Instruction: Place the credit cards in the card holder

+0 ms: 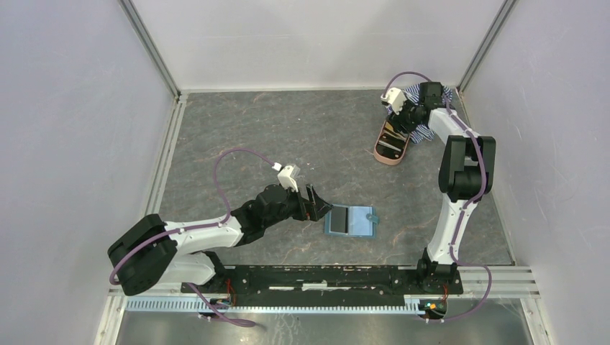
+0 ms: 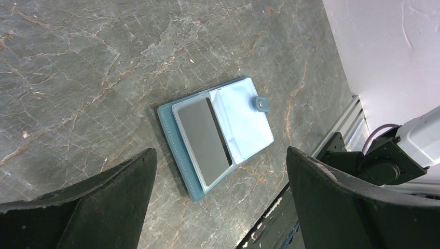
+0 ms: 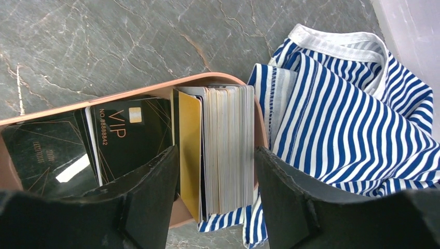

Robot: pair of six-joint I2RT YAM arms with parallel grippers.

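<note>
The light blue card holder [image 2: 243, 116] lies spread out at the front middle of the table, its clear pocket and teal clasp facing up. Over its left end in the top view, my left gripper [image 1: 313, 208] hangs open and empty. At the back right is a tan tray [image 1: 388, 159]. In the right wrist view, a packed row of cards on edge [image 3: 228, 148], with a gold card [image 3: 190, 150] at its left, fills one end of the tray. Black cards [image 3: 129, 136] lie in the rest. My right gripper stands part open, one finger on each side of the row.
A blue-and-white striped cloth [image 3: 342, 119] lies right beside the tray's card-filled end, close to the back right corner. The table's left and middle [image 1: 273, 136] are otherwise bare.
</note>
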